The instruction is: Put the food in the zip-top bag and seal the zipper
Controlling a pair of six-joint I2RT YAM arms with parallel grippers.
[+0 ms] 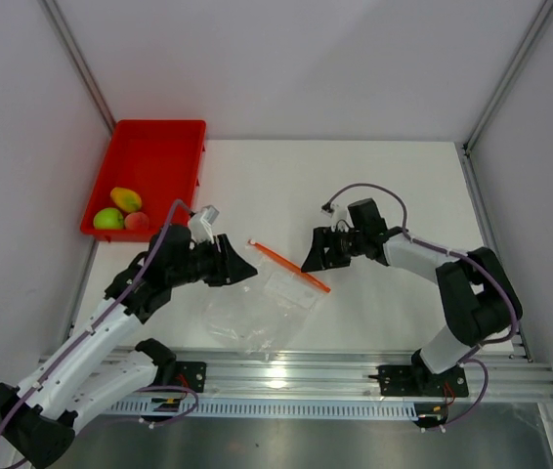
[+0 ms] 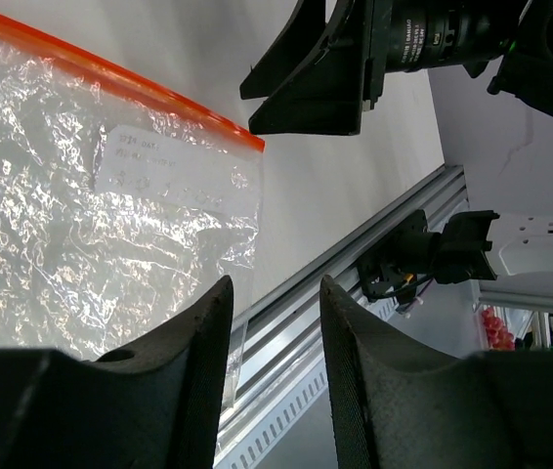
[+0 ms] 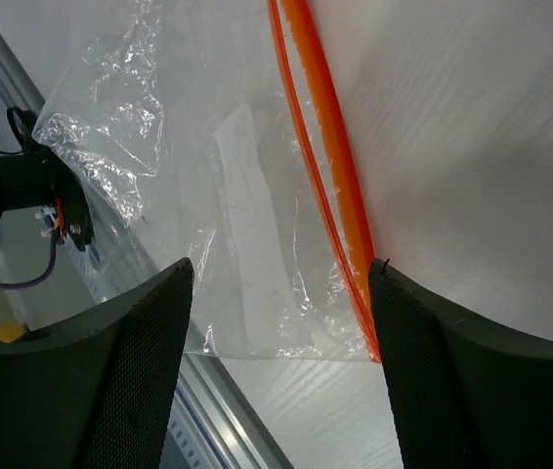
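Note:
A clear zip top bag (image 1: 257, 308) lies flat and empty on the white table, its orange zipper strip (image 1: 290, 266) slanting along the far edge. Inside the red bin at the back left sit the foods: a yellow mango-like fruit (image 1: 126, 199), a green apple (image 1: 108, 218) and a peach (image 1: 137, 221). My left gripper (image 1: 247, 268) is part open over the bag's left side, nothing between its fingers. By the strip's right part, my right gripper (image 1: 310, 264) is also part open; in the right wrist view the orange strip (image 3: 340, 161) runs down toward its right finger, and no grip on it shows.
The red bin (image 1: 164, 147) has low walls and stands close to the left arm. Along the front edge runs a metal rail (image 1: 286, 369). Bare white table (image 1: 335, 161) stretches behind the bag and to its right.

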